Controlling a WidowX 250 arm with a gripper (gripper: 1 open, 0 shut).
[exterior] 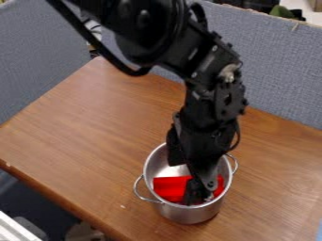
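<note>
A steel pot (186, 214) with two wire handles stands on the wooden table toward the front right. A red object (170, 185) lies inside it. My black gripper (198, 193) reaches down into the pot over the red object, its fingers open; the arm hides part of the pot's inside, and whether the fingers touch the red object is unclear.
The wooden table (75, 132) is clear to the left and right of the pot. Grey padded panels (270, 75) stand along the back and left. A white item sits beyond the front-left edge.
</note>
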